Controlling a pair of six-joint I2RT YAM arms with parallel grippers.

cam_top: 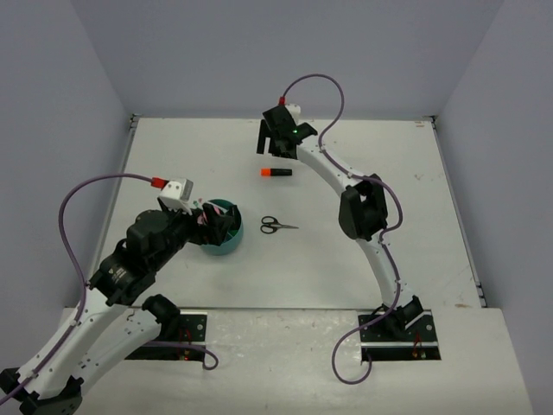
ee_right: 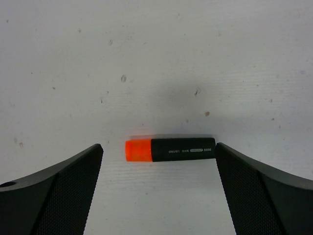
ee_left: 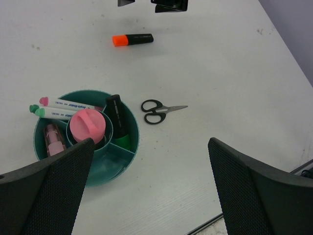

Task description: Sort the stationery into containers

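Note:
An orange-capped black highlighter (cam_top: 277, 172) lies on the table. My right gripper (cam_top: 264, 148) is open above the table beyond it, with nothing between its fingers; the highlighter (ee_right: 171, 149) shows whole in the right wrist view. Scissors (ee_left: 162, 111) with black handles lie right of the round teal container (ee_left: 115, 176). In its compartments sit two white markers (ee_left: 61, 111), a pink-capped item (ee_left: 88, 125), a black-and-green highlighter (ee_left: 118, 120) and a pinkish tube (ee_left: 54, 139). My left gripper (cam_top: 220, 225) is over the container, open and empty.
The table (cam_top: 371, 268) is bare on its right half and in front of the scissors. Grey walls (cam_top: 285, 52) close in the back and both sides. The left arm blocks part of the container in the top view.

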